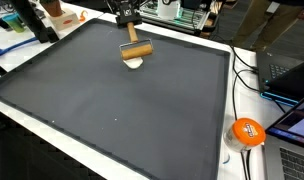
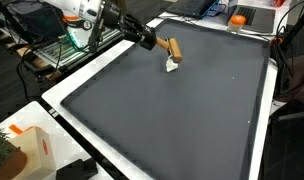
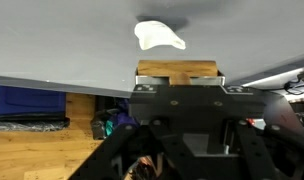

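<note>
A wooden T-shaped tool (image 1: 136, 48), like a small mallet or roller, is held by its handle in my gripper (image 2: 150, 40). The fingers are shut on it, and its crosspiece points out over the dark grey board. In the wrist view, the tool (image 3: 177, 68) shows just beyond the dark fingers (image 3: 150, 96). A small white piece (image 1: 134, 63) lies on the board close to the crosspiece. Exterior view 2 shows this white piece (image 2: 172, 65) just below the tool; whether they touch, I cannot tell.
Most of the grey board (image 1: 122, 105) is bare. An orange-topped container (image 1: 246, 133) stands beyond its right edge, near laptops and cables. Assorted items (image 1: 57, 12) crowd the far left.
</note>
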